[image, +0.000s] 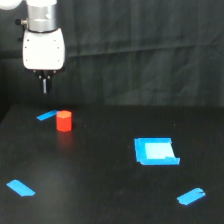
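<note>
My gripper (44, 88) hangs at the upper left of the camera view, under the white arm end. Its fingers look like one thin dark shape against the dark backdrop, so whether they are apart or together cannot be made out. No object shows at their tips. A red block (64, 121) sits on the black table, lower in the picture and slightly right of the gripper, clearly apart from it. To the right lies a white patch (158, 150) edged with blue tape.
Blue tape strips lie on the table: one (47, 115) beside the red block, one (20, 188) at front left, and one (191, 196) at front right. Between block and white patch the table is bare. Black cloth (140, 55) hangs behind.
</note>
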